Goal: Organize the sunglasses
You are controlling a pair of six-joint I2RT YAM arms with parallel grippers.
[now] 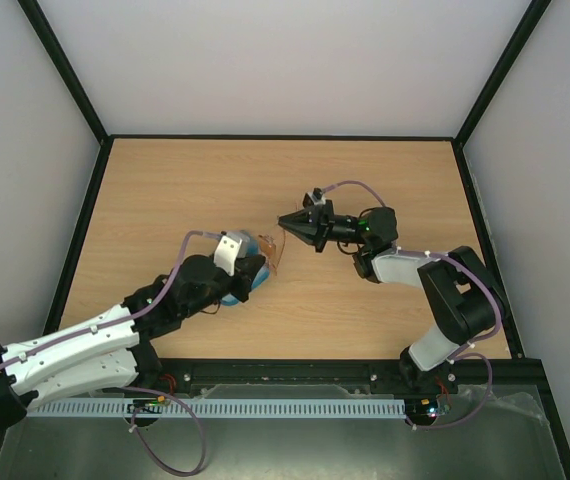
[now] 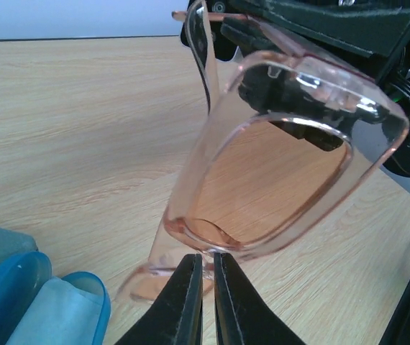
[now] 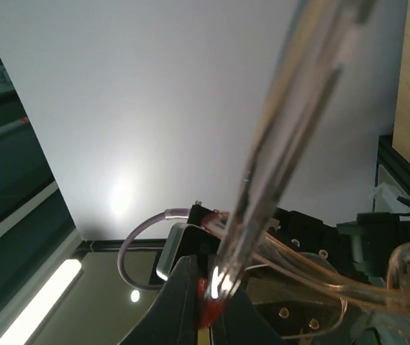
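Clear pinkish sunglasses (image 1: 271, 254) are held off the table between my two arms. In the left wrist view the frame (image 2: 183, 231) fills the middle, lenses tilted, with its lower part at my left fingertips. My left gripper is shut on it. At the upper right of that view, my right gripper's dark fingers lie around one temple arm. My right gripper has the temple (image 3: 257, 205) running between its fingertips; whether they clamp it is unclear. An open blue case (image 2: 18, 296) with light blue cloth (image 2: 60, 316) lies on the table, partly hidden under my left gripper (image 1: 261, 262) from above.
The wooden table (image 1: 195, 180) is bare behind and to the right of the case. Dark frame bars (image 1: 283, 137) and pale walls (image 1: 285, 65) bound the workspace. The two grippers are close together near the middle.
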